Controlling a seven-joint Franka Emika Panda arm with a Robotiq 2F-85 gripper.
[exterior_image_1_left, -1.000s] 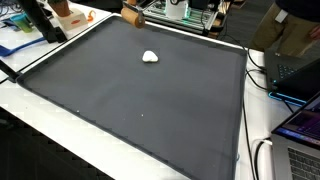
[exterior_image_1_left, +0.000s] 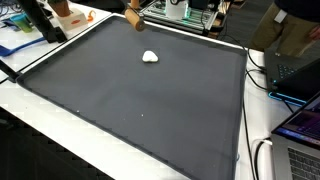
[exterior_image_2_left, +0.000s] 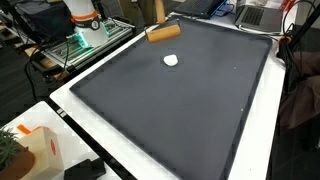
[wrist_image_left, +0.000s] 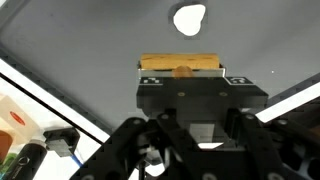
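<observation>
A light wooden block (wrist_image_left: 180, 62) is gripped by my gripper, which is shut on it. In exterior view 2 the block (exterior_image_2_left: 162, 33) hangs by the far left edge of the dark board, below the arm. Only the block's end (exterior_image_1_left: 134, 19) shows clearly at the top of exterior view 1, with the gripper cut off by the frame. A small white rounded piece (exterior_image_1_left: 150, 56) lies on the board, apart from the block; it also shows ahead of the fingers in the wrist view.
The dark grey board (exterior_image_1_left: 150, 110) is otherwise bare, with wide free room. Laptops (exterior_image_1_left: 300, 155) stand on the right, and cables run along that edge. Bottles and clutter (exterior_image_1_left: 68, 15) fill the far left corner.
Over the last second the block has shifted and turned slightly at the top of exterior view 1, still held. The white piece has stayed in place.
</observation>
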